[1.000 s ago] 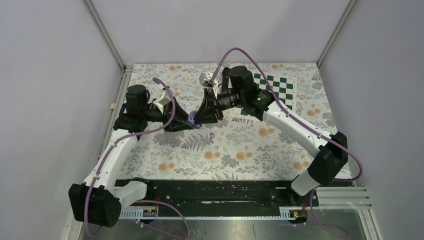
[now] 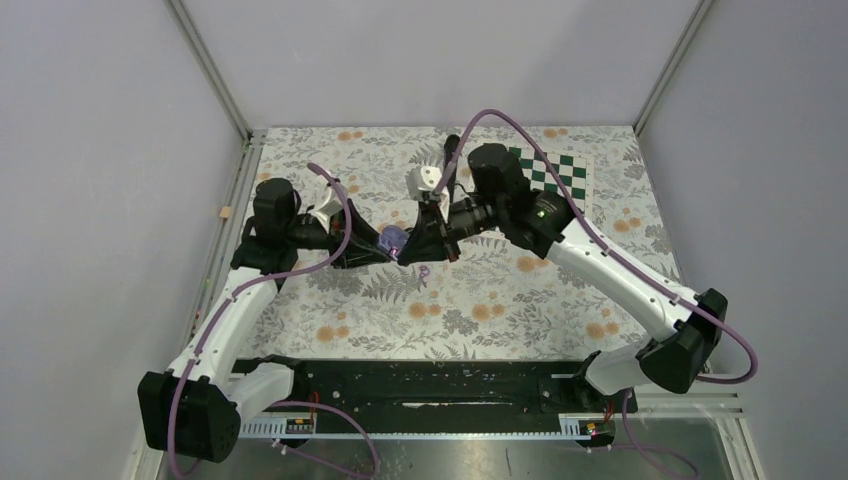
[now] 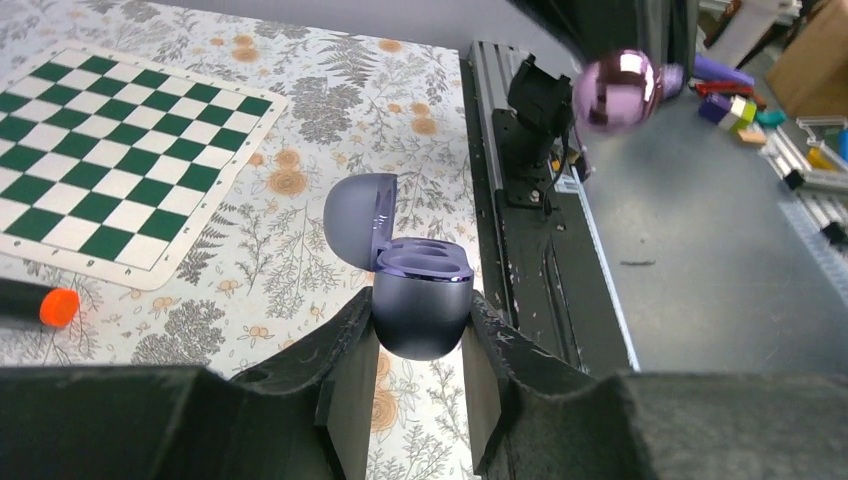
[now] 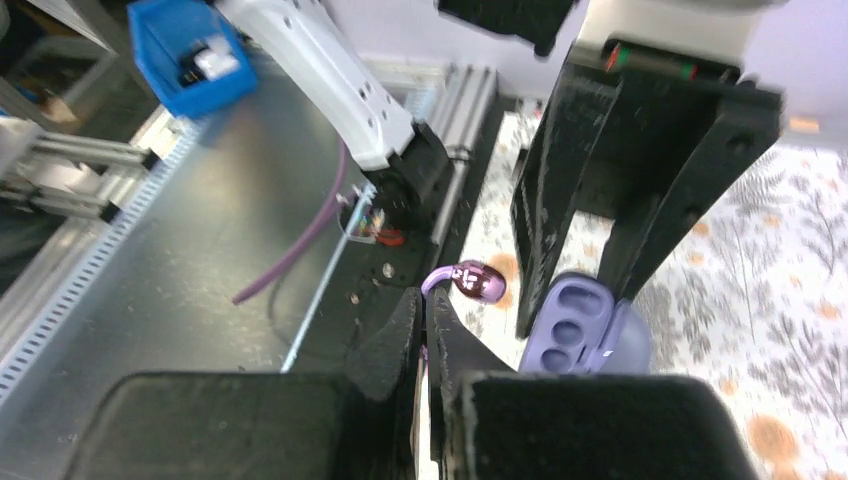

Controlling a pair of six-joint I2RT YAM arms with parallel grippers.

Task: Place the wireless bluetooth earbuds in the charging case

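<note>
The dark blue-purple charging case [image 3: 422, 315] is held up by my left gripper, shut around its body. Its lid stands open, and rounded hollows show inside in the right wrist view, where the case [image 4: 570, 325] is to the right of my fingertips. My right gripper is shut on the thin hook of a shiny purple earbud [image 4: 478, 281], whose bud sticks out toward the case, apart from it. That earbud [image 3: 617, 90] is blurred at the upper right of the left wrist view. Another earbud [image 2: 424, 271] lies on the table.
A green-and-white checkered board [image 2: 560, 175] lies at the back right. A black cylinder with an orange end [image 3: 35, 303] is near it. The patterned tabletop [image 2: 470, 320] is clear toward the front. Both arms meet closely above the middle-left.
My right gripper has drawn back from over the case, shifting slightly right and toward the front edge, with its arm swung right. The left gripper and case have stayed almost still.
</note>
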